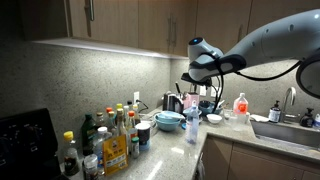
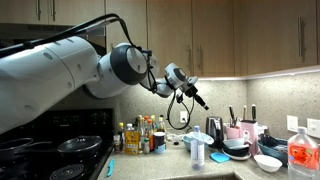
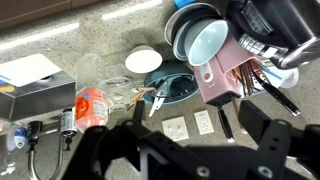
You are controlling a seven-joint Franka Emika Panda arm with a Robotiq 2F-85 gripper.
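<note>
High above the counter, my gripper (image 2: 192,101) hangs open, its two fingers spread with nothing visible between them. In the wrist view its dark fingers (image 3: 126,141) stand apart at the bottom edge. Beyond them are a dark bowl (image 3: 180,88) with utensils in it, a small white bowl (image 3: 143,58) and a pink utensil holder (image 3: 226,72). A clear bottle with a red-orange label (image 3: 92,105) lies to the left in that view. The gripper touches none of these.
Several bottles and a yellow package (image 1: 115,153) crowd the counter by the wall. Blue bowls (image 1: 168,119) and a pale bottle (image 2: 197,151) stand farther along. Overhead cabinets (image 2: 217,40) flank the arm; a sink (image 1: 284,132) lies at the right.
</note>
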